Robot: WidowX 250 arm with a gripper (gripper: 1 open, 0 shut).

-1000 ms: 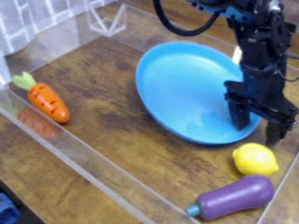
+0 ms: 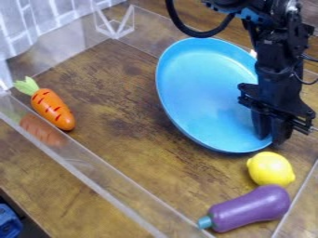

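My black gripper (image 2: 273,116) is low at the right edge of a large blue plate (image 2: 187,93). Its fingers overlap the plate's rim, which is between them. The plate appears tilted, its left side higher. A lemon (image 2: 271,168) lies just below the gripper and plate, and a purple eggplant (image 2: 251,208) lies lower right. A carrot toy (image 2: 47,104) rests at the left on the wooden surface.
Clear walls run along the left and back of the wooden surface (image 2: 118,158). A small blue object (image 2: 6,221) is at the lower left, outside the wall. The middle-lower surface is free.
The plate has tilted slightly more, as my gripper closed on its rim, over the last second. The carrot, lemon and eggplant stay where they were.
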